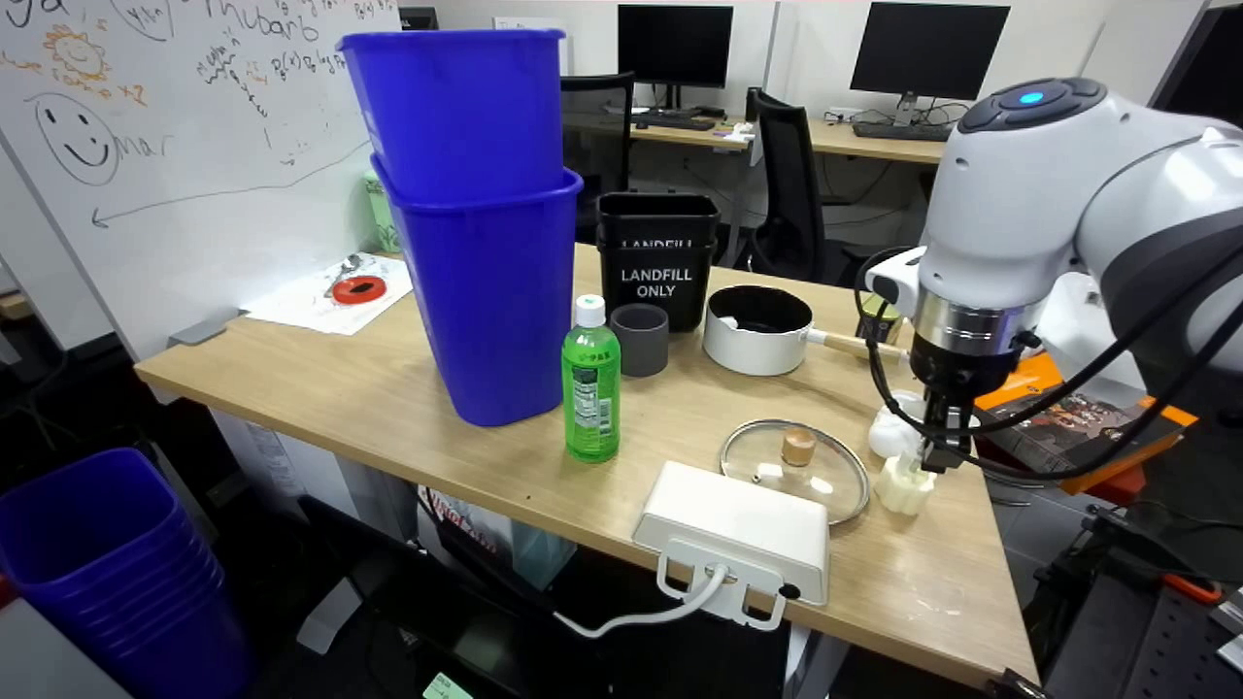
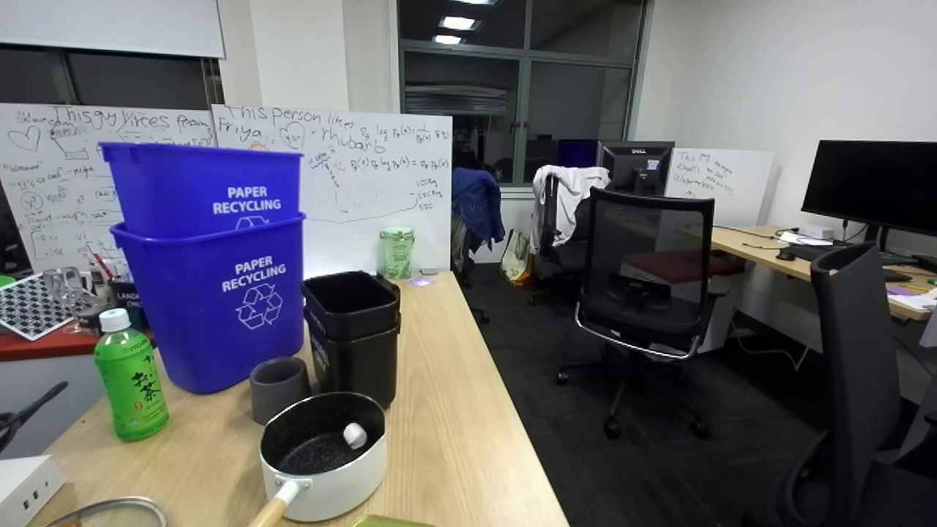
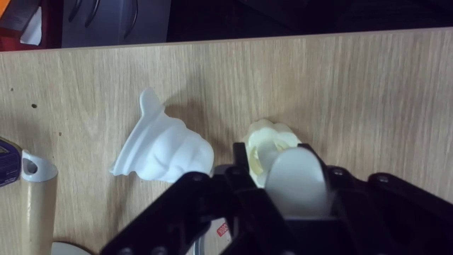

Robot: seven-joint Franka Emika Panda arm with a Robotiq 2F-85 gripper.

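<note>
In the wrist view, my gripper stands over a pale yellow fluted cup (image 3: 259,126). From the cup rises a white piece with a rounded end (image 3: 297,178), which lies between the two fingers. Gaps show beside its stem, so the fingers look parted around it; contact nearer the camera is hidden. Exterior view 1 has the gripper (image 1: 941,449) low at the table's right end, just above the cup (image 1: 904,488). A white ribbed, swirl-shaped object (image 3: 170,148) lies on its side near the cup; behind the gripper it is partly covered.
A glass lid (image 1: 757,449) and a white power box (image 1: 734,513) lie left of the gripper. Farther back are a white saucepan (image 1: 752,349), a grey cup (image 1: 641,338), a green bottle (image 1: 591,396), black bins (image 1: 655,250) and blue bins (image 1: 489,291). The table edge (image 3: 254,40) is close.
</note>
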